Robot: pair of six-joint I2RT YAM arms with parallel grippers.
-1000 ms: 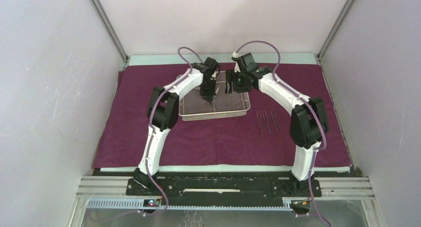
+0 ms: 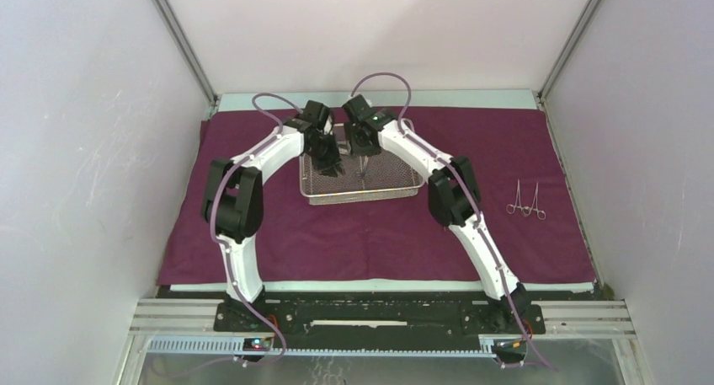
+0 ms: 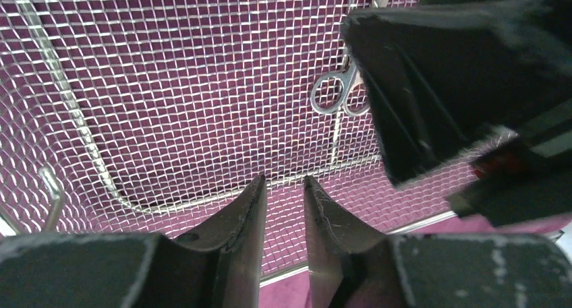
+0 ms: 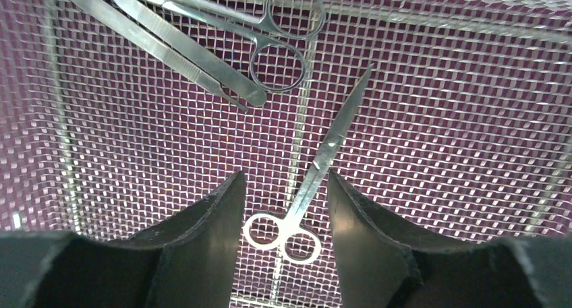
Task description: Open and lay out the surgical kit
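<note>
A metal wire basket (image 2: 362, 196) stands on the purple cloth. Inside it a pair of scissors (image 4: 311, 180) lies on the mesh, blades slanting away from the handle rings. Above those scissors my right gripper is open, and the shank shows between its fingers without contact that I can make out. My left gripper stands part open over the left of the basket, only mesh between its fingertips. Toward the back of the basket lie a ring-handled instrument (image 4: 278, 65) and slim flat instruments (image 4: 216, 69). In the left wrist view, my right gripper hides part of the scissors (image 3: 347, 79).
Ring-handled clamps (image 2: 526, 204) lie on the cloth (image 2: 362, 242) at the far right. The right forearm covers part of the cloth just right of the basket. In front and to the left the cloth is clear. Both grippers are close together.
Both arms have swung left. The left gripper has moved off the scissors, and the right gripper has come over them. The slim instruments on the cloth right of the basket are now hidden by the right arm.
</note>
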